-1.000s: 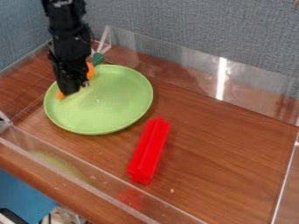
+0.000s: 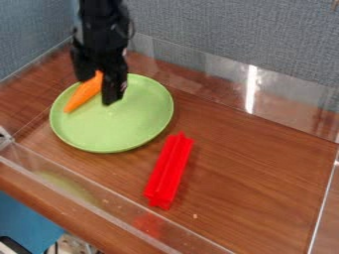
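My black gripper is low over the green plate, its open fingers on either side of the upper part of an orange toy carrot. The carrot lies diagonally on the left part of the plate, its upper end hidden behind the gripper. Whether the fingers touch it is unclear.
A long red block lies on the wooden table to the lower right of the plate. Clear low walls edge the table. The right part of the table is clear.
The gripper is farther right than about a second ago, now over the carrot's upper part.
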